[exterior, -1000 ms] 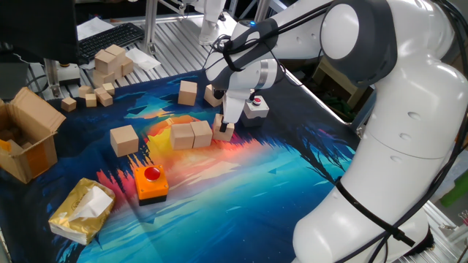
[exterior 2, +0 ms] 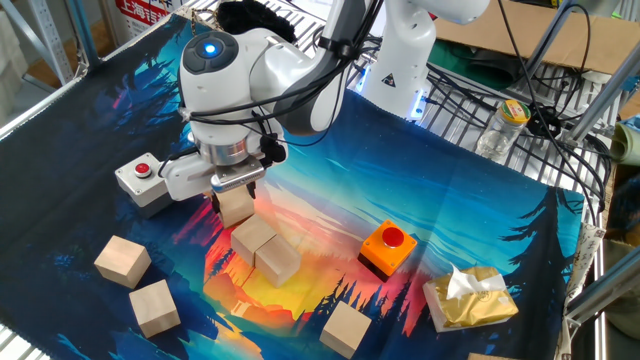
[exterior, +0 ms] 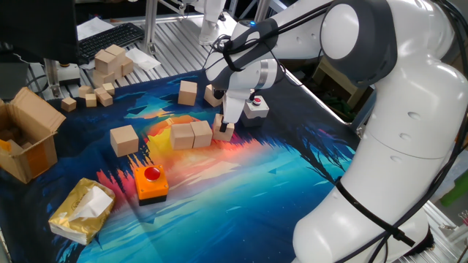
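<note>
A wooden cube (exterior 2: 236, 207) stands on the printed cloth with my gripper (exterior 2: 234, 197) pointing down over it. In exterior view 2 a dark fingertip shows at either side of this cube; whether they press on it cannot be made out. Exterior view 1 shows the same cube (exterior: 224, 133) partly behind a finger. Two more cubes, a left one (exterior: 181, 136) and a right one (exterior: 201, 134), sit side by side in a row. The held-over cube is at the row's end, close to the right one; any small gap is hard to judge.
Loose cubes lie around: one left (exterior: 124, 141), two behind (exterior: 187, 93). An orange button box (exterior: 151, 184), a tissue pack (exterior: 82, 212) and a cardboard box (exterior: 33, 139) occupy the left. A grey button box (exterior: 254, 112) stands close beside the gripper. The front cloth is clear.
</note>
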